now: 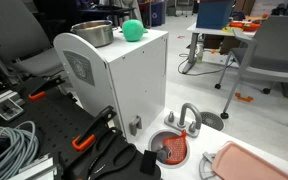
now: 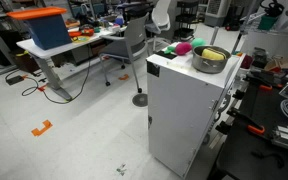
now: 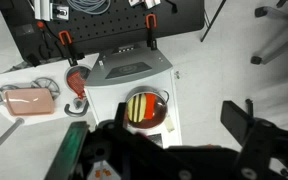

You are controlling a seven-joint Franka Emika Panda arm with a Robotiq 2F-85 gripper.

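Note:
My gripper looks down from above in the wrist view, its dark fingers (image 3: 242,130) spread wide at the left and right. Nothing shows held between them. Below it lies a metal pot (image 3: 163,97) with yellow and red things (image 3: 136,107) inside. The pot (image 1: 94,34) stands on top of a white cabinet (image 1: 124,80). On the same top, beside the pot, sits a green round object (image 1: 133,30). In exterior view 2 the pot (image 2: 210,64) holds something yellow, with a pink item (image 2: 182,48) close behind it.
A small sink with a red item (image 1: 174,148) and a faucet (image 1: 191,112) lies beside the cabinet, near a pink tray (image 1: 246,163). Cables (image 1: 12,148) and orange-handled clamps (image 1: 92,133) are on the black table. Grey chairs (image 1: 269,50) stand behind; much floor is clear.

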